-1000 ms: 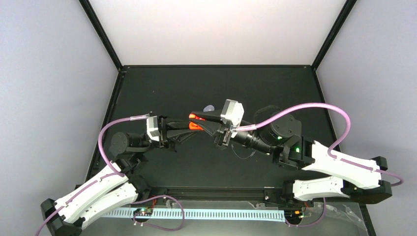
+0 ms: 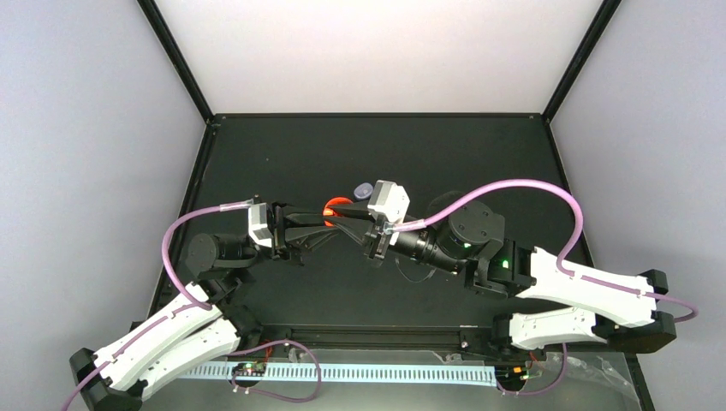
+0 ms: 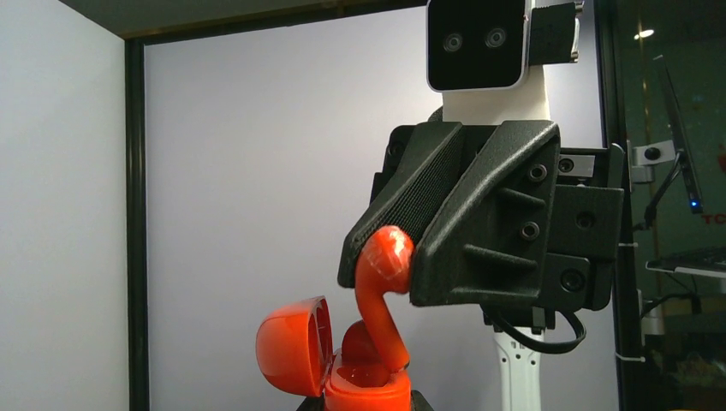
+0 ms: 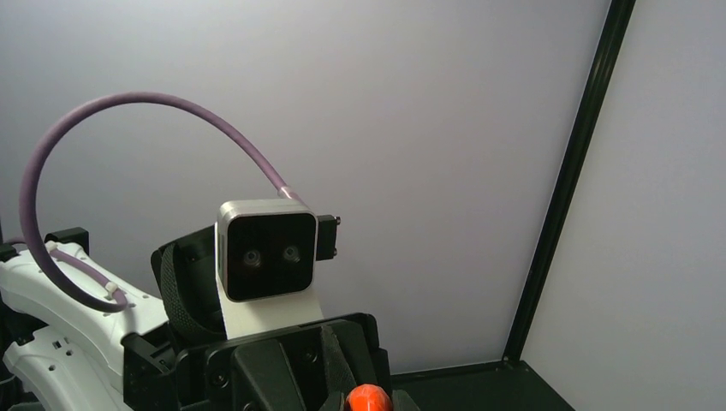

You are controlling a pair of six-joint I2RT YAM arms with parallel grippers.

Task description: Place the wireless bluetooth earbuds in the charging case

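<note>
The orange charging case (image 3: 368, 396) is held with its rounded lid (image 3: 287, 351) raised. My left gripper (image 2: 328, 218) is shut on it; only its fingertips (image 3: 419, 402) show at the bottom of the left wrist view. An orange earbud (image 3: 385, 257) slants up from the case, its stem's lower end at the opening and its head between the tips of my right gripper. In the right wrist view the earbud (image 4: 369, 398) shows between dark fingertips. Whether those fingers still grip the head cannot be told. How deep the stem sits is hidden.
A small translucent purplish object (image 2: 363, 191) lies on the black table (image 2: 368, 154) just behind the right gripper. The two grippers meet tip to tip near the middle. The table's back and front stretches are clear.
My right gripper has moved down and a little left, bringing the earbud down to the case's opening. The left gripper and case moved slightly left. The purplish object is now more exposed.
</note>
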